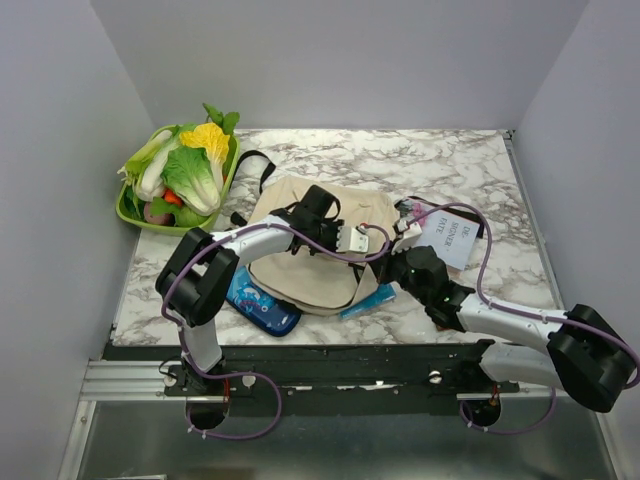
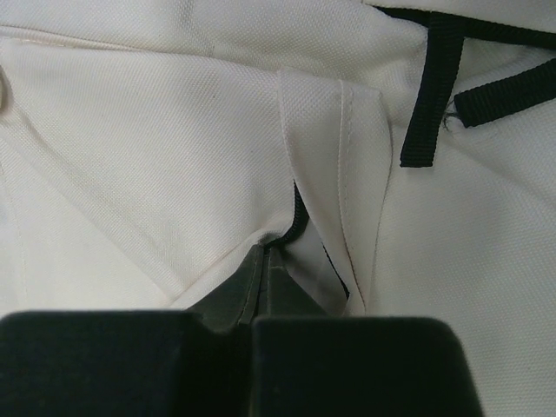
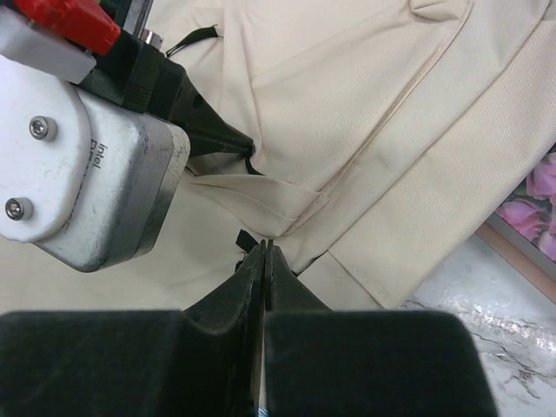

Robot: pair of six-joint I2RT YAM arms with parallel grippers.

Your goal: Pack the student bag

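Note:
The cream bag (image 1: 300, 280) lies spread on the marble counter, with black straps and folds. My left gripper is shut down in a fold of the cream fabric by a strip of black trim; whether cloth is between the tips is unclear. In the right wrist view the left gripper's tip reaches into the folds at top left. My right gripper is shut at the bag's right part, by a small black tab; what it grips is hard to see, likely fabric of the bag. A blue case (image 1: 260, 305) and blue item (image 1: 365, 305) lie at the front.
A green basket of vegetables (image 1: 132, 212) stands at the back left. Books (image 1: 445, 240), one with pink flowers (image 3: 530, 208), lie to the right of the bag. Bare counter is at the back and right. Walls enclose the sides and back.

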